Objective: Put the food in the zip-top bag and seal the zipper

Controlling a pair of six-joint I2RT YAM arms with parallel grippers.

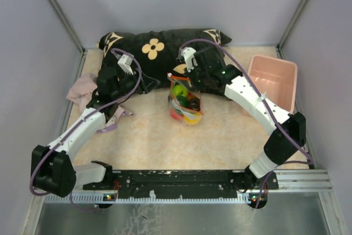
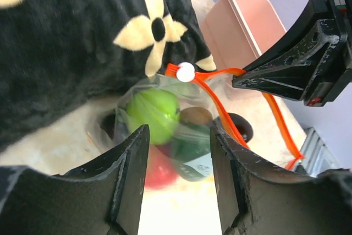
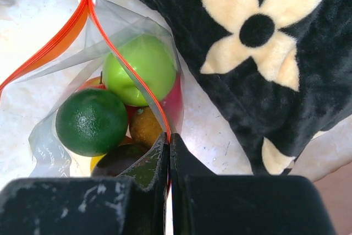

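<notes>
The zip bag (image 1: 186,115) with orange zipper and white slider (image 2: 186,72) stands mid-table, holding green (image 3: 137,71), dark green (image 3: 91,122), brown, red and yellow produce. My right gripper is shut on the bag's zipper edge at the bag's right side. My left gripper is open, left of the bag and apart from it in the top view, its fingers framing the bag in the left wrist view.
A black flowered cushion (image 1: 132,48) lines the back. A pink bin (image 1: 272,81) sits at right; pink cloths (image 1: 82,89) lie at left. The front table is clear.
</notes>
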